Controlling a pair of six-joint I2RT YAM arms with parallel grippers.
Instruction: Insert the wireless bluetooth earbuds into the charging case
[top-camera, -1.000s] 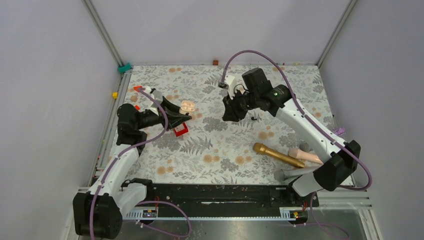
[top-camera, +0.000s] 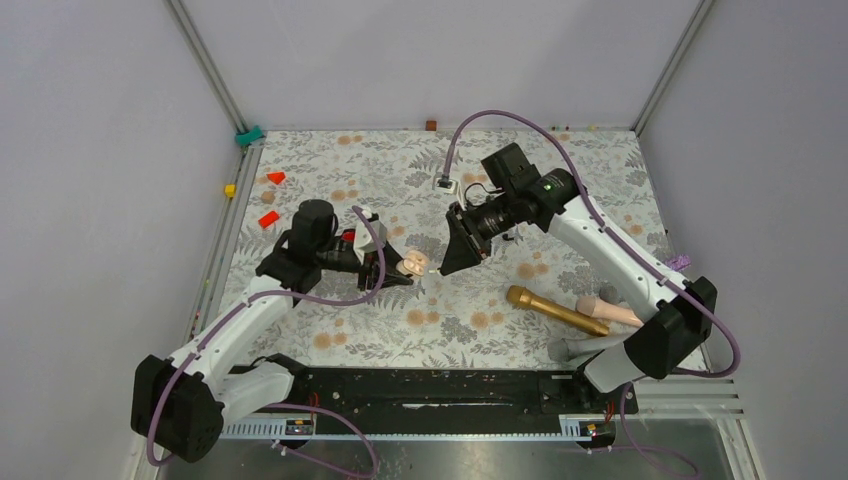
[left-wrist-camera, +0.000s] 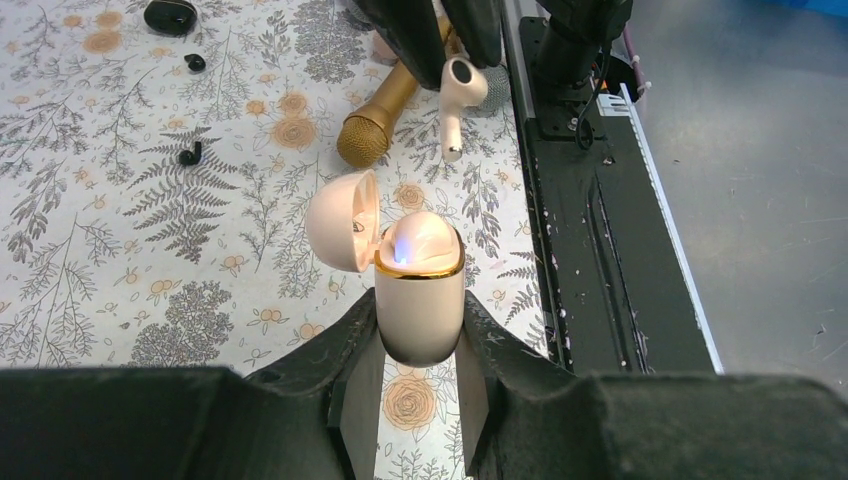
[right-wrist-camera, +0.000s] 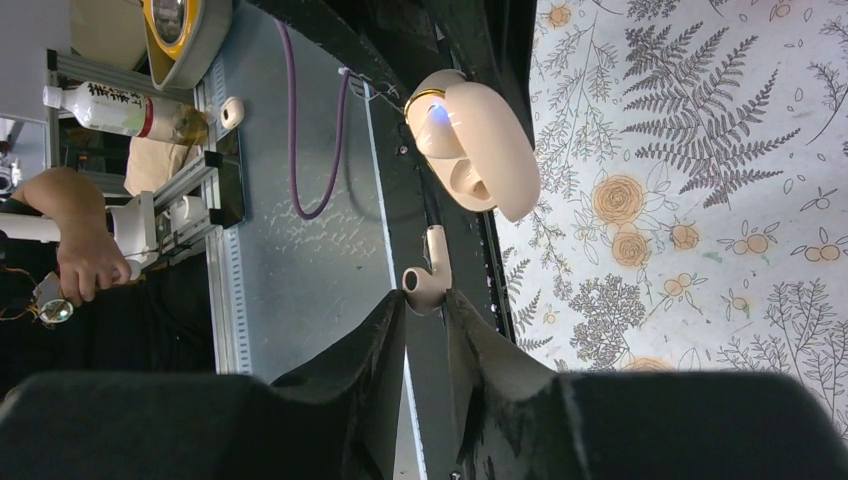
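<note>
My left gripper is shut on the cream charging case (left-wrist-camera: 420, 300), whose lid (left-wrist-camera: 335, 222) is open, with a blue light showing. One earbud seems seated inside; in the right wrist view the other well (right-wrist-camera: 467, 178) looks empty. My right gripper is shut on a cream earbud (right-wrist-camera: 436, 250), held just apart from the case. In the top view the two grippers face each other over the middle of the mat, the case (top-camera: 413, 262) close left of the right gripper's tips.
A gold microphone (top-camera: 540, 310) and other microphones (top-camera: 610, 310) lie at the right front. A black case (left-wrist-camera: 170, 15) and black earbuds (left-wrist-camera: 190, 156) lie on the mat. The back of the mat is mostly clear.
My left gripper has moved right and toward the front with the case, closing the distance to my right gripper, which has shifted slightly toward the front.
</note>
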